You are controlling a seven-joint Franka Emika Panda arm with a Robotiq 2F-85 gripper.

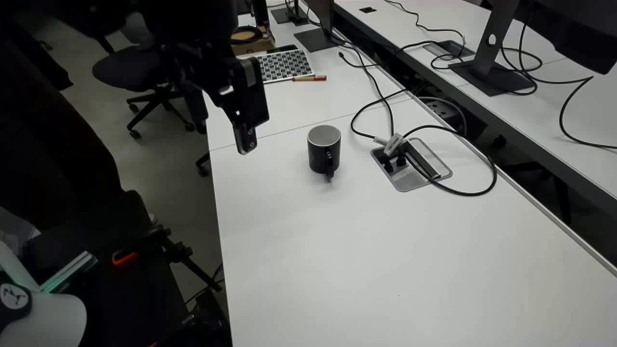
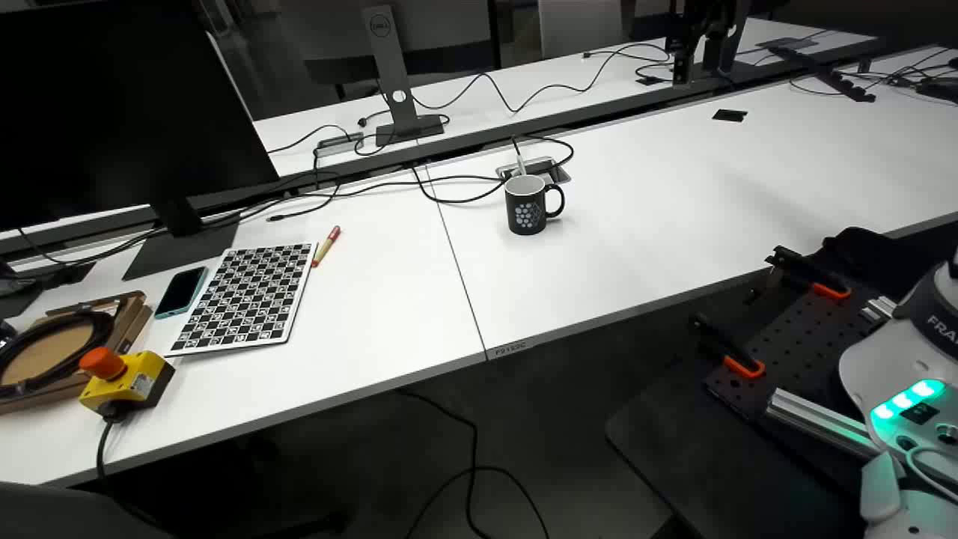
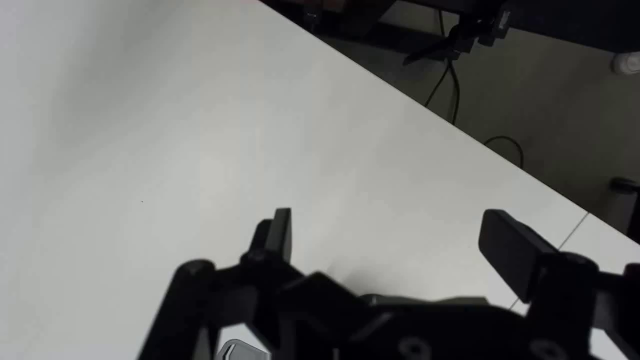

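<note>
A dark mug (image 1: 324,151) with a pale inside stands upright on the white table (image 1: 358,260). In the second exterior view the same mug (image 2: 526,208) shows a pattern of white dots, its handle to the right. My gripper is open, its two fingers wide apart and only bare table visible between their tips. In the first exterior view the gripper (image 1: 224,128) hangs above the table's left edge, apart from the mug. Low in the wrist view a dark edge shows behind the gripper body; I cannot tell whether it is the mug.
A socket panel (image 1: 411,165) with looping black cables lies close to the mug. Farther off are a checkered board (image 2: 249,296), a red-tipped pen (image 2: 327,245), a phone (image 2: 180,292) and a yellow emergency-stop box (image 2: 127,382). Much of the table is clear.
</note>
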